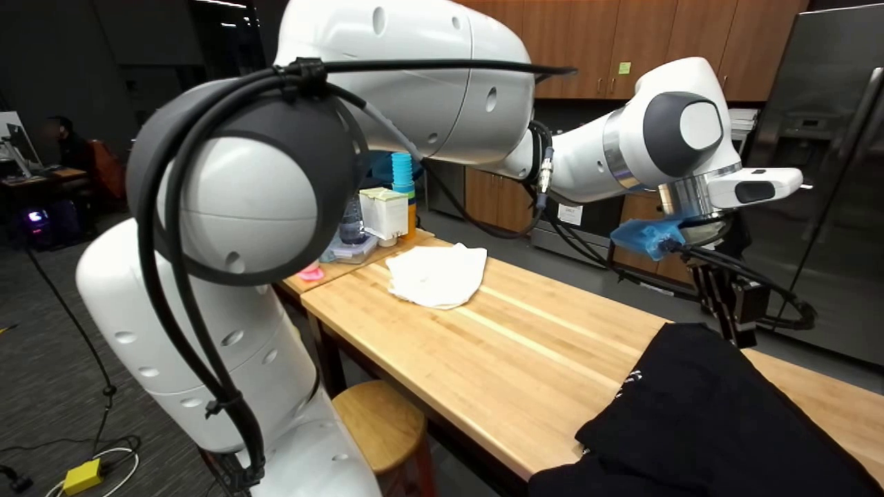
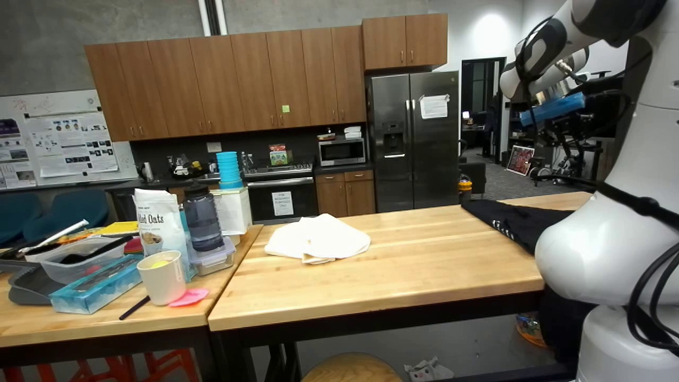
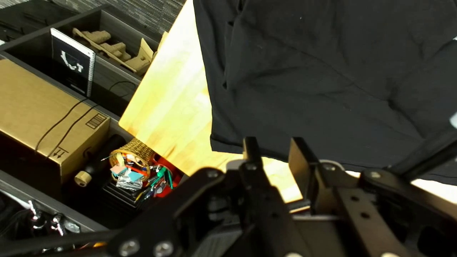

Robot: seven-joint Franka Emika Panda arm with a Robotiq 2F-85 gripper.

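A black garment [image 1: 704, 414] lies on the wooden table at the end near the robot's base, part of it reaching the near edge. Small white marks show along its left side, and no printed patch is visible. In the wrist view the flat black cloth [image 3: 325, 85] fills the upper right. My gripper is over the hem, its two fingers apart. Between the fingers bare tabletop and a strip of hem appear below, and nothing is gripped. From exterior view 1 the gripper [image 1: 740, 338] hangs just above the garment's far edge.
A folded white cloth [image 2: 318, 239] rests toward the table's other end, with bare wood between. Beyond it a side table holds a mug [image 2: 162, 278], a bottle [image 2: 203, 216] and several containers. Past the table corner are a cardboard box [image 3: 47, 115] and a basket [image 3: 132, 156].
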